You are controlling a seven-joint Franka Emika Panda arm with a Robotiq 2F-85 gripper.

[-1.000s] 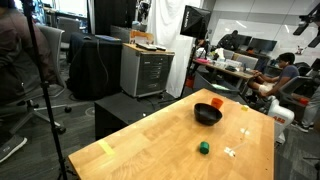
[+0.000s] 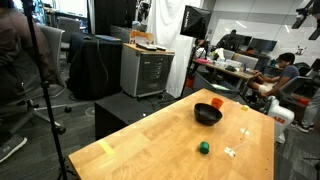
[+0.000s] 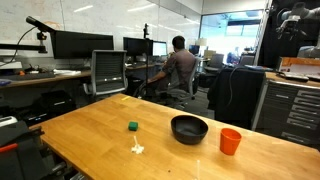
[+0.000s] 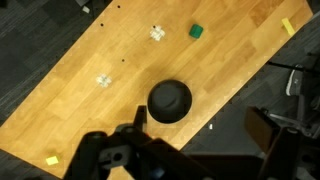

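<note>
My gripper stands open high above the table, its two dark fingers wide apart in the wrist view with nothing held between them. Below it on the wood lies a round black bowl [image 4: 170, 101], in full view. A small green block [image 4: 196, 32] rests apart from the bowl, also seen in exterior view 2 as a green block [image 3: 133, 126]. Beside the bowl in that view stands an orange cup [image 3: 230, 141]; the wrist view does not show it.
Two small white items [image 4: 157, 33] lie on the wooden table [image 3: 90, 130]. Yellow patches [image 4: 288, 26] mark its edges. A white robot arm base [image 2: 284, 112] is by the right edge. Much of the tabletop is bare. Behind, a person [image 3: 179, 65] sits at a desk.
Dark arm parts at the right edge of exterior view 1 have shifted slightly. The bowl, block and cup stay where they were.
</note>
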